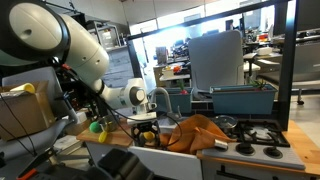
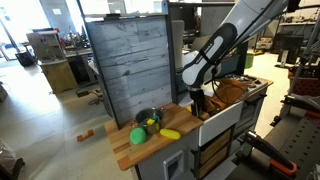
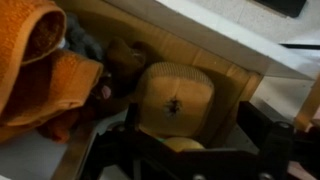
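My gripper is open, its two dark fingers apart at the bottom of the wrist view. Between and just beyond them lies a tan, ribbed-looking object (image 3: 175, 95) with a dark mark on its face, inside the drawer. A rounded yellow piece (image 3: 182, 143) shows by the fingers, partly hidden. An orange towel (image 3: 35, 85) fills the left side of the wrist view, with dark and grey items beside it. In exterior view 1 the gripper (image 1: 146, 140) is low behind the white drawer front (image 1: 165, 162); its fingertips are hard to make out.
A stove top (image 1: 258, 138) stands to the right, and a sink (image 1: 172, 103) lies behind. In exterior view 2, a metal pot (image 2: 150, 116), a green item (image 2: 138, 135) and a yellow item (image 2: 170, 133) sit on the wooden counter (image 2: 135, 155).
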